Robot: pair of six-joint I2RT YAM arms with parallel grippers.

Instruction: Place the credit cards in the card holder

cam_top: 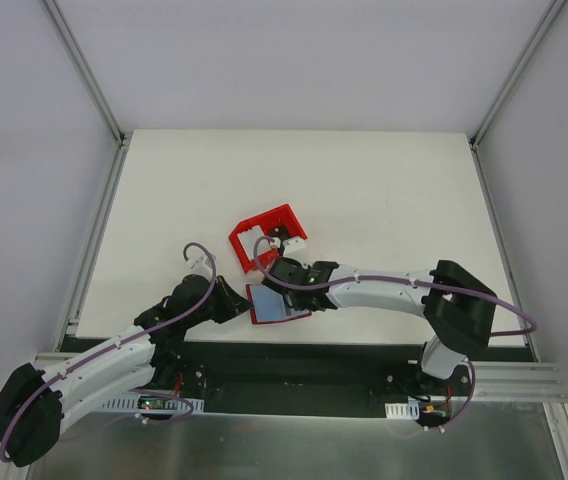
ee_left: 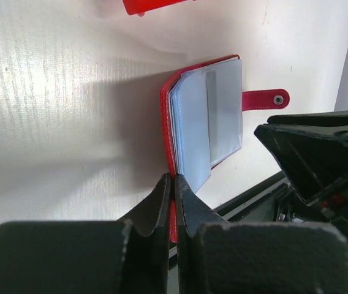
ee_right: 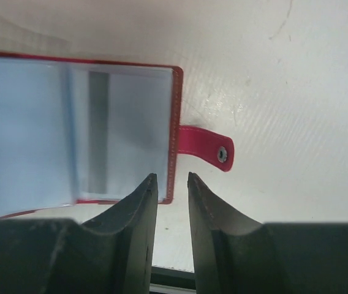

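Observation:
The open red card holder with clear sleeves (cam_top: 269, 303) is between my grippers, its left side raised off the table and its snap strap (ee_right: 201, 142) to the right. My left gripper is shut at the holder's near red edge, its tips touching or on that edge; whether it grips it is unclear. My right gripper hangs over the holder's strap end, its fingers slightly apart with nothing visible between them. In the left wrist view it appears at the right as a dark shape.
A red box (cam_top: 239, 248) with white cards and a dark compartment stands just behind the holder. The rest of the white table (cam_top: 384, 190) is clear.

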